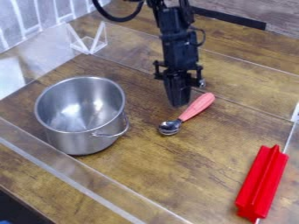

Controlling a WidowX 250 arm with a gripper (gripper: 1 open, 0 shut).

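My gripper (pixel 180 92) hangs at the centre of the camera view, pointing down just above and behind a spoon with a pink handle (pixel 198 105) and silver bowl end (pixel 170 127). It looks shut, with nothing visible between its fingers. A steel pot (pixel 79 114) with a wire handle stands to the left.
A red tray-like object (pixel 263 182) lies at the right front of the wooden table (pixel 152 179). A clear plastic piece (pixel 41 57) is at the back left. The table's front middle and back right are clear.
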